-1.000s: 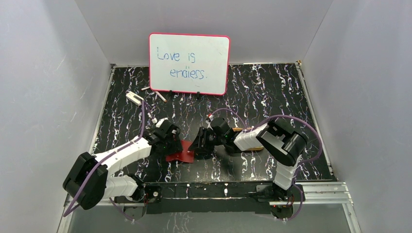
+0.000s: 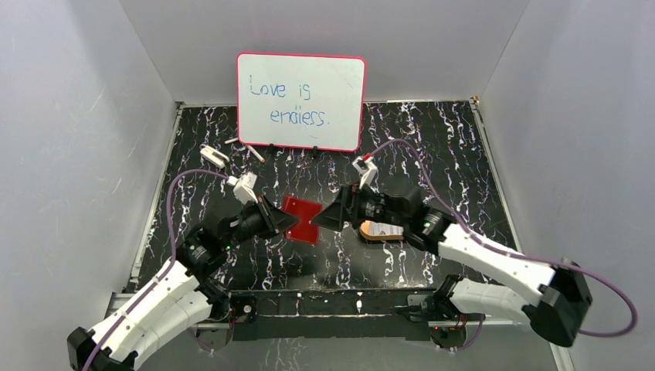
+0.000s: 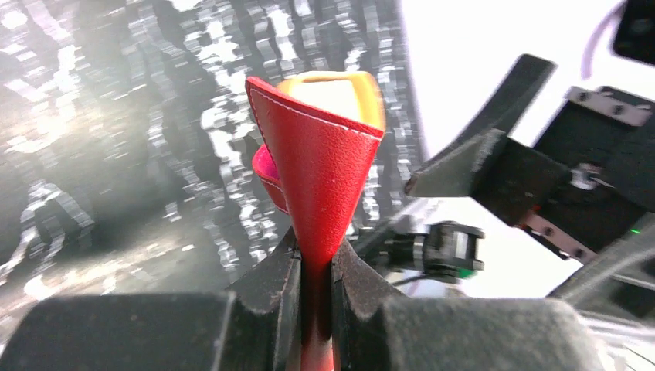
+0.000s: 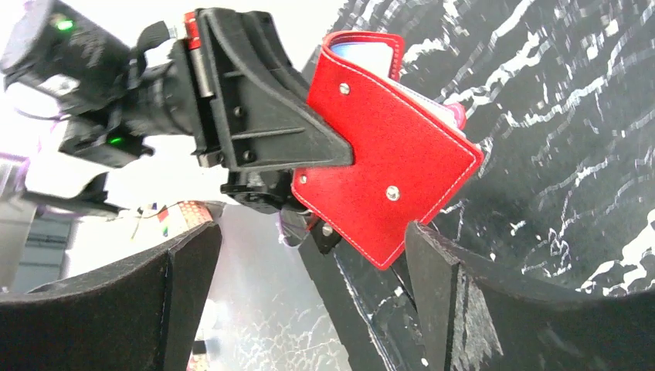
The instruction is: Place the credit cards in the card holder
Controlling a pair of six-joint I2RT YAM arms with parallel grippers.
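My left gripper (image 2: 287, 219) is shut on the red card holder (image 2: 303, 220), held aloft over the table. In the left wrist view the holder (image 3: 317, 170) stands edge-on between the fingertips; in the right wrist view its face (image 4: 386, 170) shows snaps, with pale contents inside that I cannot identify for sure. My right gripper (image 2: 334, 212) stands open just to the right of the holder, nothing between its fingers. An orange-rimmed tray (image 2: 380, 236) with pale items lies on the table, partly under the right arm; whether these are cards I cannot tell.
A whiteboard (image 2: 300, 100) with handwriting stands at the back. Pens (image 2: 256, 154) and a white eraser-like block (image 2: 214, 156) lie at the back left. The back right of the marble table is clear.
My left gripper has raised the red holder and turned it, moving up in the top view. The right arm has also risen and shifted, its gripper facing the holder.
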